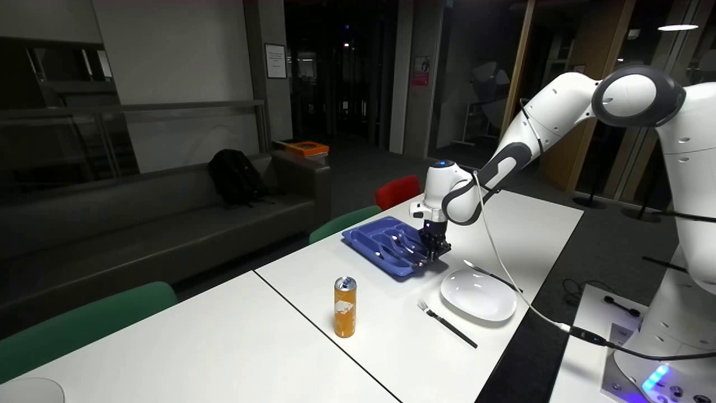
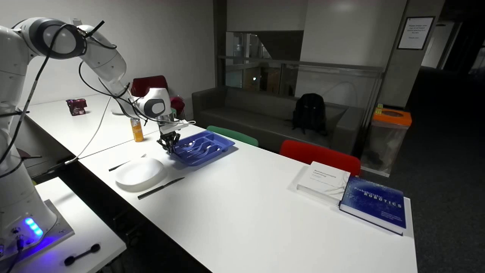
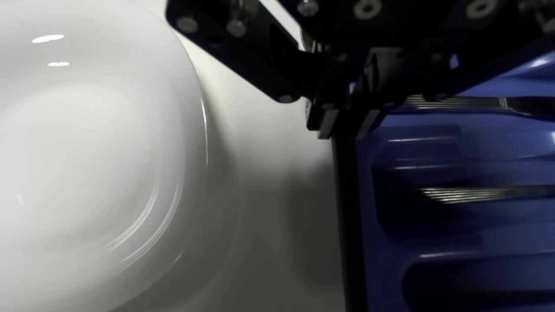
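Note:
My gripper is shut on a black-handled utensil, which runs down the wrist view beside the near rim of the blue cutlery tray. In exterior view 1 the gripper hangs at the tray's near right end, on the side facing the white plate point(image 1: 478, 295). Metal-ended utensils point(image 3: 458, 194) lie in the tray's compartments. A fork point(image 1: 448, 323) and a knife point(image 1: 493, 276) rest on the table on either side of the plate.
An orange can point(image 1: 345, 308) stands upright left of the fork. Two books point(image 2: 373, 202) lie at the far end of the table. Between them and the tray the white tabletop point(image 2: 254, 204) is clear. A cable point(image 1: 500, 258) hangs from the arm across the knife.

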